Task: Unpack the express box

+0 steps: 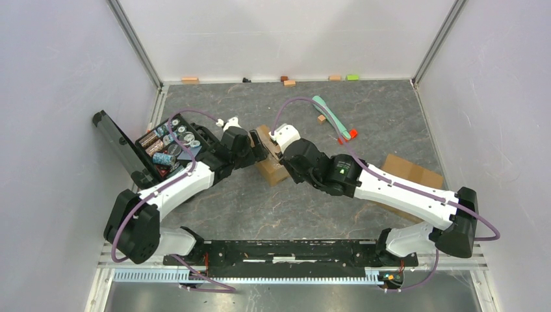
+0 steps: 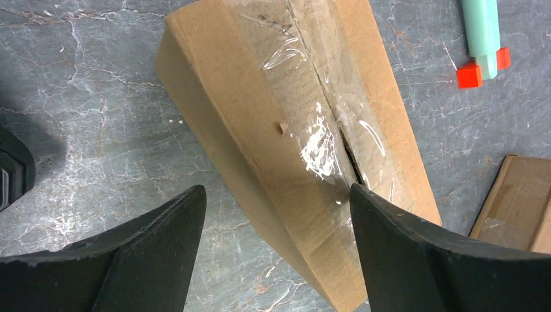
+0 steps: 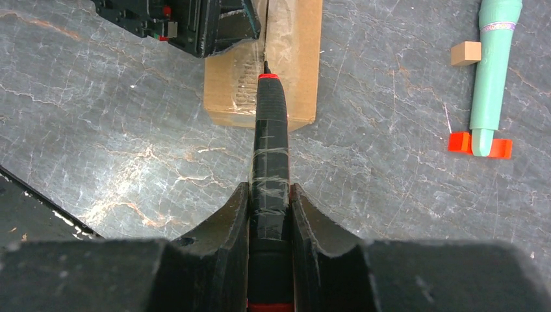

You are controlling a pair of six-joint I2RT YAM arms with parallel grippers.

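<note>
A brown cardboard box (image 1: 272,173) with clear tape over its top seam lies mid-table; the seam shows as a dark slit in the left wrist view. My left gripper is open over it, its right finger (image 2: 399,237) above the taped top and its left one beyond the box's side, nothing held. In the right wrist view, my right gripper is shut on a black cutter (image 3: 270,120) with a red band near its tip. The thin dark tip points at the seam near the box's end; whether it touches cannot be told.
A mint-green tool (image 1: 331,117) rests on a red holder (image 1: 353,134), with a small wooden block (image 1: 321,119) beside it. An open black case (image 1: 139,175) full of small items stands left. Another cardboard box (image 1: 410,170) lies right. Front-middle table is free.
</note>
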